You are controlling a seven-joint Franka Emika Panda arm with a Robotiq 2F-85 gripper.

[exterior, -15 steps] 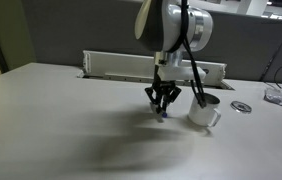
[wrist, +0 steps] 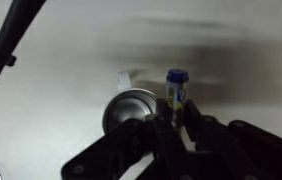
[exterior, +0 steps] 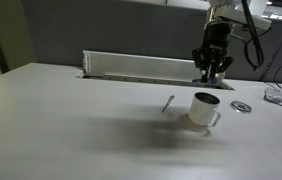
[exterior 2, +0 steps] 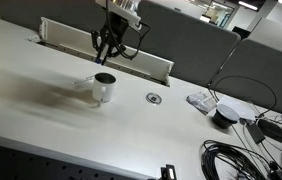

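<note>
A white mug (exterior: 204,109) stands upright on the table, its handle towards the exterior cameras; the wrist view looks down into its grey inside (wrist: 131,106). My gripper (exterior: 209,77) is over the mug's far side, near the rim. It is shut on a small cylinder with a blue end (wrist: 178,76) and a printed label, which points down away from the fingers. From the second exterior view, the blue piece (exterior 2: 98,59) appears just above the mug (exterior 2: 104,88). Whether it overlaps the mug's opening I cannot tell.
A thin light stick-like object (exterior: 168,103) lies left of the mug. A round metal disc (exterior: 241,107) lies to the right. Black cables (exterior 2: 221,160) and a small pot (exterior 2: 225,116) occupy the far right. The table's left side is clear.
My gripper has risen and moved right, from the bare table left of the mug to above it. The mug has stayed put. The thin object has come into view where the gripper was.
</note>
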